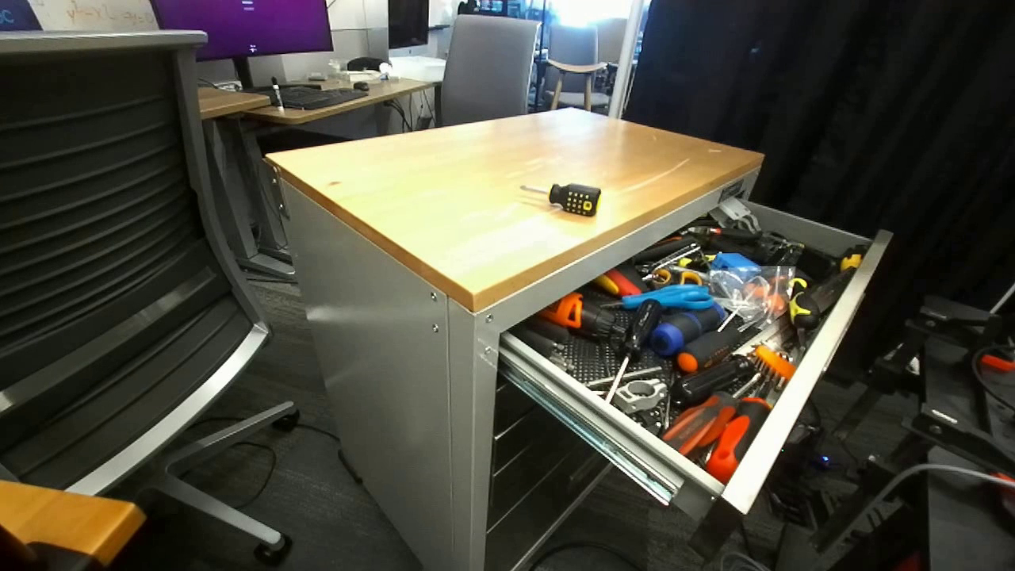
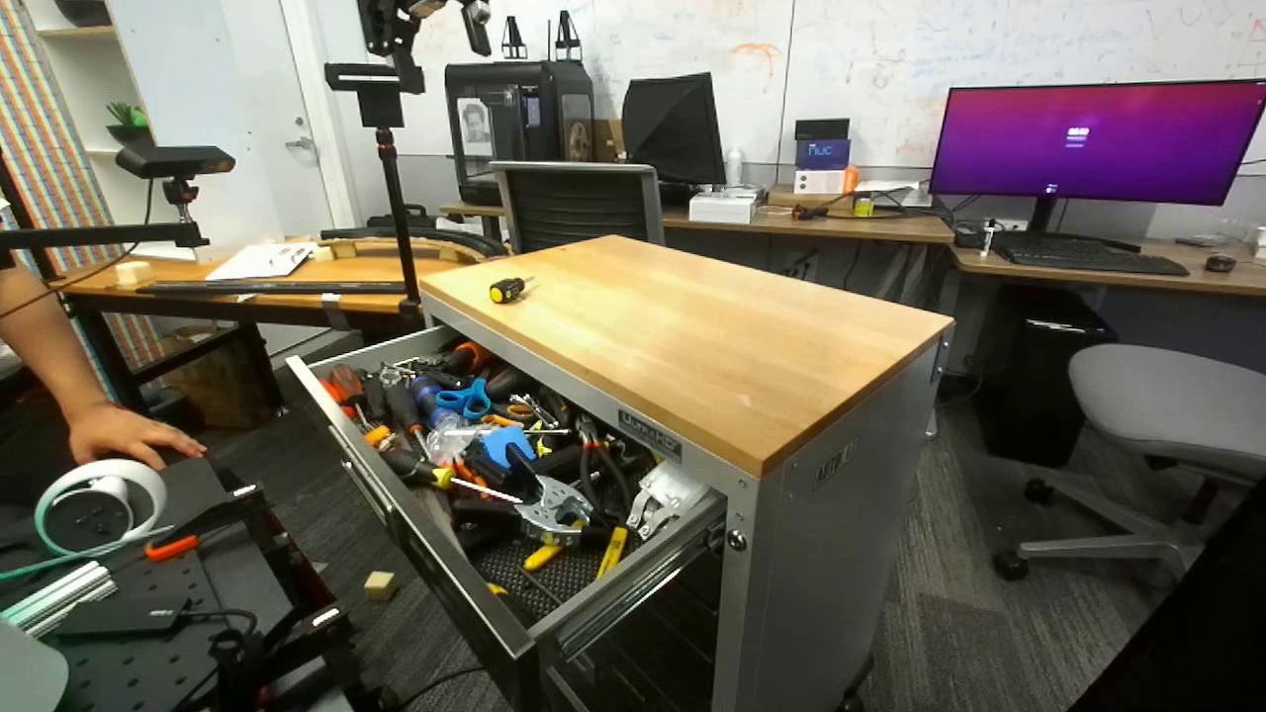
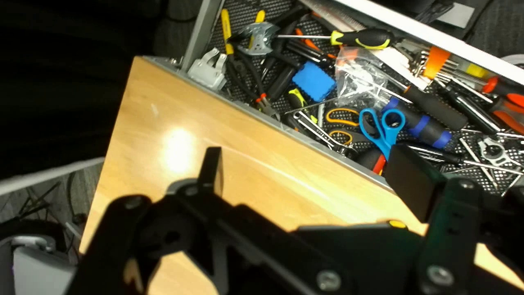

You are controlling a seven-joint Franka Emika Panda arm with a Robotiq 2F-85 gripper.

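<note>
A stubby black screwdriver with yellow marks [image 1: 576, 199] lies on the wooden cabinet top [image 1: 428, 190], close to the edge above the drawer. Exterior view 2 shows the same screwdriver [image 2: 506, 290] near a corner of the top. Below that edge the drawer [image 1: 797, 381] is pulled out, full of tools. In the wrist view my gripper stands open, its fingers [image 3: 210, 169] wide apart with nothing between them. It looks down over the wood and the drawer. A small yellow patch [image 3: 396, 223] shows by the gripper's body, perhaps the screwdriver, otherwise hidden.
Blue scissors [image 3: 385, 128], a blue block [image 3: 314, 81] and a clear plastic bag [image 3: 361, 78] lie among the drawer's tools. Most of the wooden top is bare. A person's hand [image 2: 125, 433] rests on a black cart left of the drawer.
</note>
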